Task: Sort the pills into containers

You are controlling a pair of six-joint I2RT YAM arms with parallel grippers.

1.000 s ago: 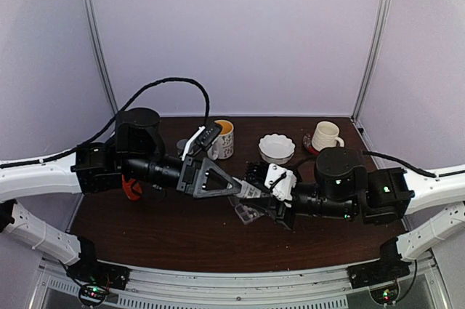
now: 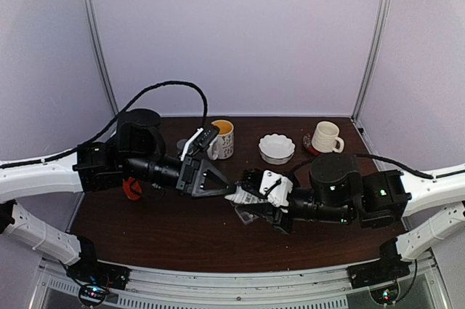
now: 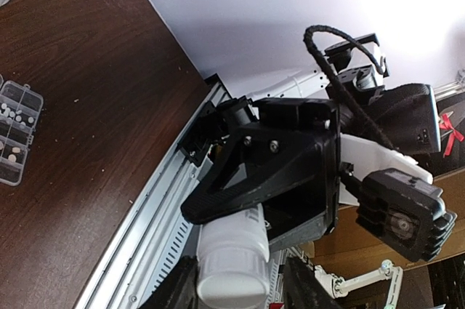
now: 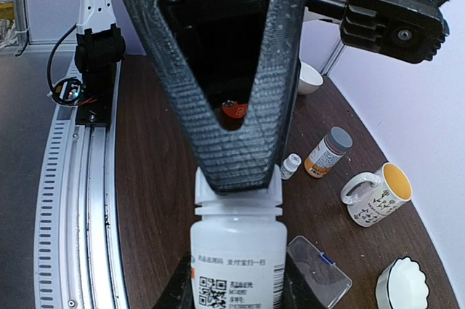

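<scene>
A white pill bottle (image 4: 240, 251) with a printed label lies in my right gripper, which is shut on its body. My left gripper is around the cap end (image 3: 232, 280); its fingers are partly apart, with a narrow gap showing beside the cap. In the top view both grippers meet over the table, the bottle (image 2: 241, 195) between them. Below, a clear compartment box (image 3: 16, 123) holds small white pills in the left wrist view. Part of that box (image 4: 320, 274) also shows in the right wrist view.
A white fluted bowl (image 2: 277, 149), a patterned mug (image 2: 224, 139) and a cream mug (image 2: 327, 137) stand along the back. A grey-capped bottle (image 4: 328, 153) and a small white bottle (image 4: 290, 165) stand beyond the arms. Bare table (image 2: 182, 243) lies in front.
The left gripper has shifted slightly around the bottle's end over the last second. The right gripper still has the bottle and has moved a little.
</scene>
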